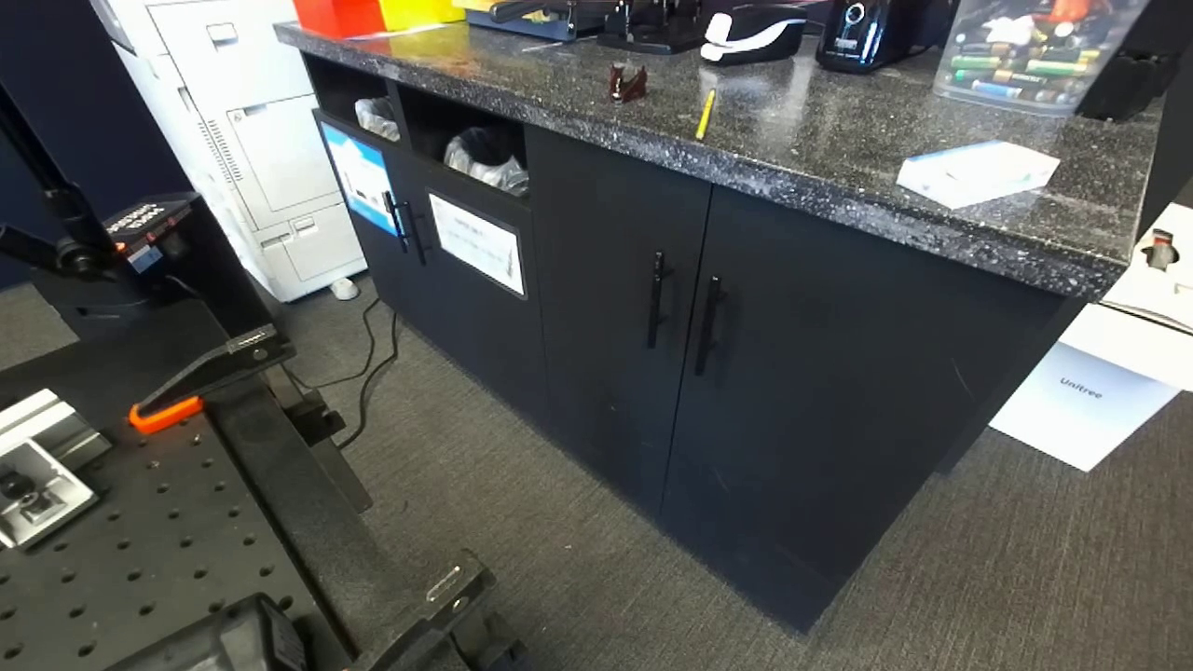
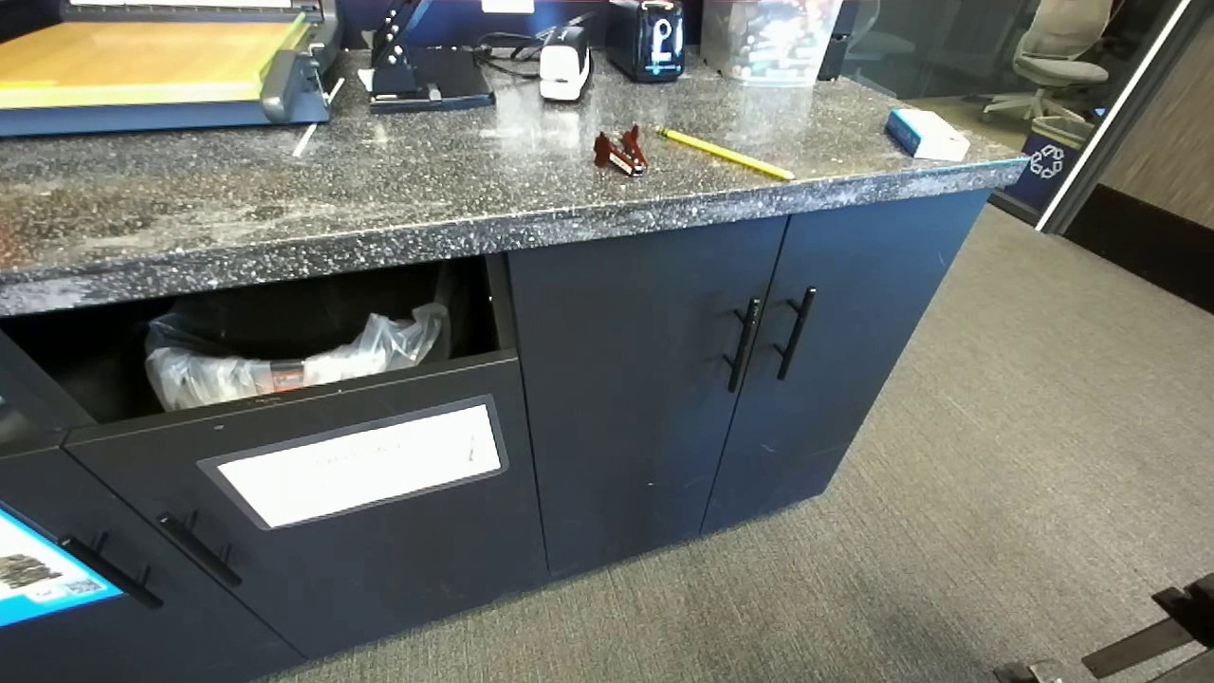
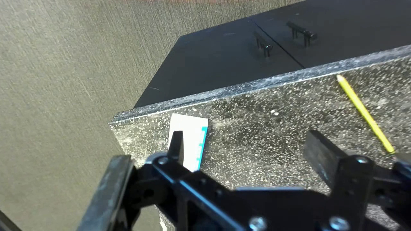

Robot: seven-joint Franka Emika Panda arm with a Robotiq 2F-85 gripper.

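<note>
In the wrist view my gripper is open, its two dark fingers spread wide with the speckled countertop (image 3: 254, 134) showing beyond the gap. The left finger partly covers a small white and blue box (image 3: 188, 131) lying near the counter's corner. To the right of the fingers lies a yellow pencil (image 3: 366, 113), its tip at the front edge. Exterior view 2 shows the same box (image 2: 928, 135) and pencil (image 2: 725, 153), with a dark red staple remover (image 2: 621, 153) left of the pencil. Neither exterior view clearly shows the gripper.
A paper cutter (image 2: 148, 63), a hole punch (image 2: 427, 85), a stapler (image 2: 564, 66) and a clear bin of markers (image 1: 1035, 56) stand along the counter's back. Black cabinet doors (image 1: 626, 235) with bar handles stand below the counter's front edge. Bare countertop lies between box and pencil.
</note>
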